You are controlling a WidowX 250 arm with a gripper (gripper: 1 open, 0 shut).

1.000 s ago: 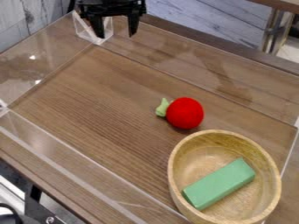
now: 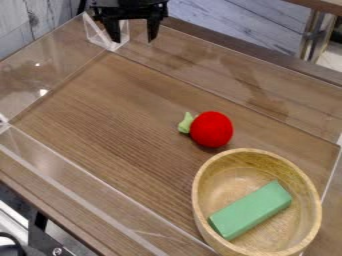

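My gripper (image 2: pixel 128 26) is at the top left of the view, dark, high at the back of the tabletop; whether it is open or shut is hard to make out. A red round object with a green top (image 2: pixel 211 129) lies right of the middle. A tan bowl (image 2: pixel 215 180) at the lower right holds a green block (image 2: pixel 251 209).
The wooden tabletop (image 2: pixel 107 120) is clear through the middle and left. A pale transparent or white item stands by the gripper at the back left. A wooden edge runs along the upper right.
My gripper has shifted slightly at the back left over the last second. The red object, bowl and block have not moved.
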